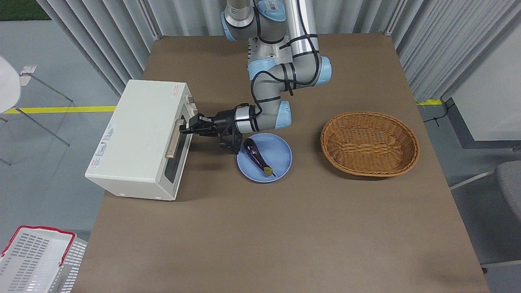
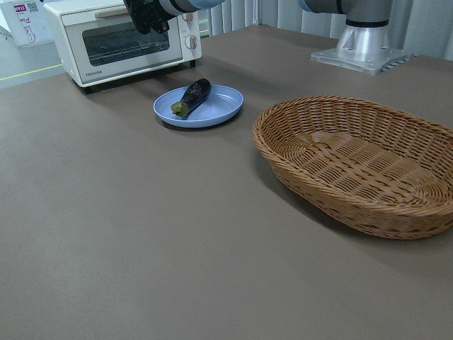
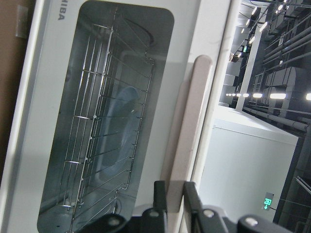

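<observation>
My gripper [image 1: 183,127] reaches to the front of a white toaster oven [image 1: 134,134], its fingers closed on the long door handle [image 3: 189,126], which lies between them in the wrist view. The oven door is upright; through its glass [image 3: 97,126] a wire rack shows. A purple eggplant [image 1: 256,155] lies on a blue plate [image 1: 278,158] just below the arm, to the right of the oven.
An oval wicker basket [image 1: 369,144] stands on the right of the brown table [image 1: 273,234]. The front half of the table is clear. A white crate [image 1: 39,259] is beyond the table at lower left.
</observation>
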